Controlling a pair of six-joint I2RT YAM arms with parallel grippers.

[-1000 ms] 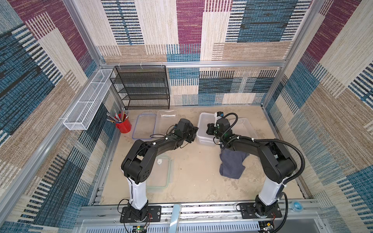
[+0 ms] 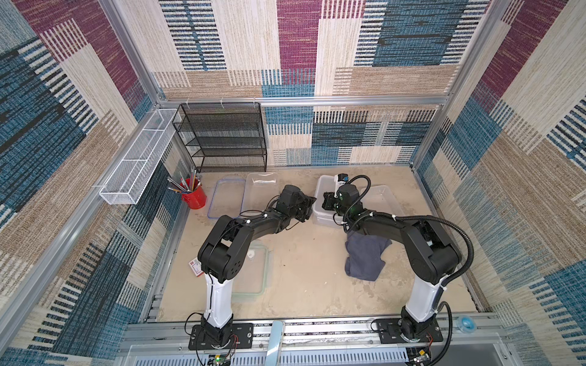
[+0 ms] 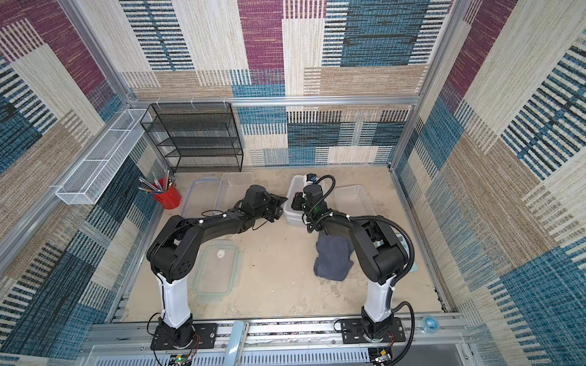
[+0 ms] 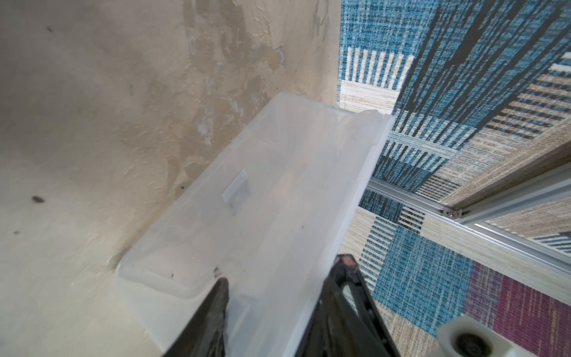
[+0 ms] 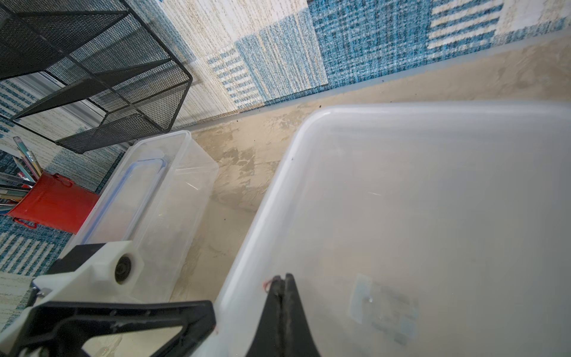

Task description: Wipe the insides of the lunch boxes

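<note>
A translucent lunch box sits at the back middle; my left gripper stands open at its left end, fingers on either side of a wall. My right gripper is shut, with nothing seen between its fingertips, over or in that box. Other clear boxes stand back left and back right. A dark grey cloth lies crumpled in front of the right arm, held by neither gripper.
A red pen holder and a black mesh rack stand at the back left. A green-rimmed container lies front left. The front middle of the table is clear.
My left gripper has moved slightly right toward the box, and the right gripper slightly left. The box appears shifted slightly to the right.
</note>
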